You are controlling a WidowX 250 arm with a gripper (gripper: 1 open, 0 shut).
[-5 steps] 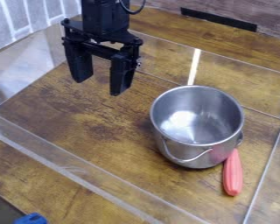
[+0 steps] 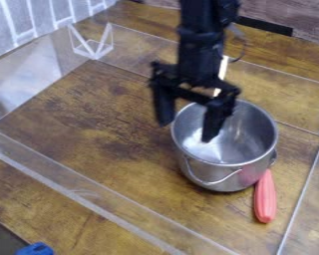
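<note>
My black gripper [image 2: 189, 112] is open, blurred by motion, over the left part of a steel pot [image 2: 230, 169] with a wire handle. I see nothing between its fingers. The pot stands upright on the wooden table at the right, its far rim partly behind the gripper. A long pink-red object [image 2: 266, 199] lies beside the pot on its right.
The table [image 2: 89, 120] is clear left of the pot. Clear plastic walls [image 2: 69, 169] run along the sides of the work area. A blue object [image 2: 33, 249] sits at the bottom left corner.
My gripper has moved down and to the right, from the open table toward the pot. The pot and pink-red object are in the same places.
</note>
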